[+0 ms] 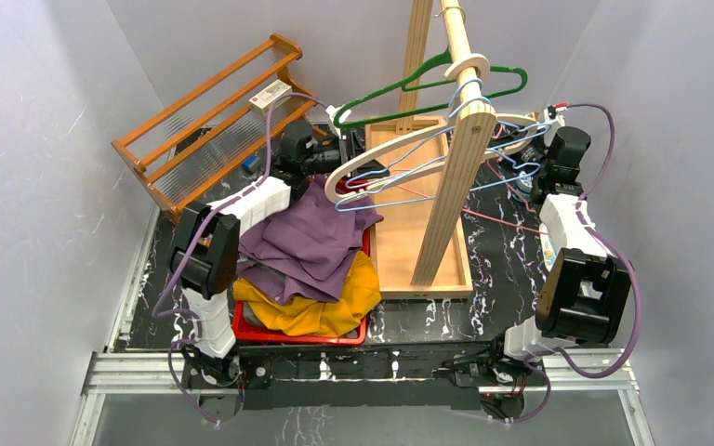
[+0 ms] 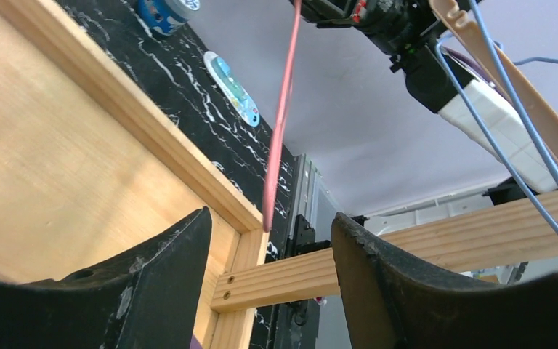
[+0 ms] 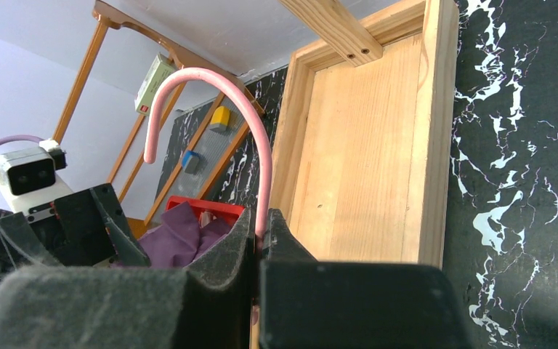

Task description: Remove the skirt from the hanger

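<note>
A pink hanger rises from my shut right gripper; in the left wrist view its pink bar [image 2: 279, 123] points toward my left gripper, which is part open with nothing between its fingers. From above, my left gripper sits over the basket beside the rack's hangers. Purple fabric [image 1: 302, 246] lies heaped in the red basket [image 1: 297, 337] over mustard cloth [image 1: 325, 311]; whether either is a skirt I cannot tell. Blue hangers [image 1: 386, 206], wooden ones and a green one [image 1: 376, 121] hang on the rack.
The wooden rack [image 1: 449, 214] stands on a tray base [image 3: 356, 153] in the middle. A slatted wooden shelf [image 1: 177, 149] holding a small box [image 1: 271, 96] is at back left. Dark marble surface [image 3: 516, 240] right of the tray holds a blue tub and a teal-and-white item.
</note>
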